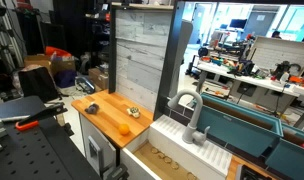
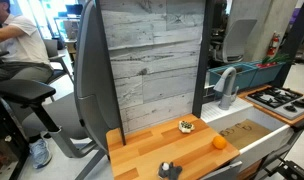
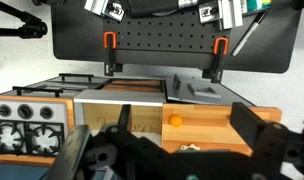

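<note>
In the wrist view my gripper stands open, its two dark fingers wide apart over the counter, with a small orange object seen between them. A small orange ball-like object [image 3: 175, 120] shows in that gap, well below the fingers. It rests on the wooden counter, where exterior view 1 shows the orange object [image 1: 124, 129] near the front edge. Beside the counter a white drawer [image 3: 147, 104] is pulled out; its wood-coloured floor [image 1: 165, 164] looks largely bare. Neither exterior view clearly shows the gripper.
A grey faucet [image 2: 226, 86] rises behind the drawer. The stove [image 3: 30, 137] lies beyond it. On the counter sit a dark grey item [image 2: 169, 170] and a small pale item [image 2: 185, 127]. A tall dark panel [image 2: 96, 70] stands by the counter. Bare wood [image 2: 142, 150] lies between.
</note>
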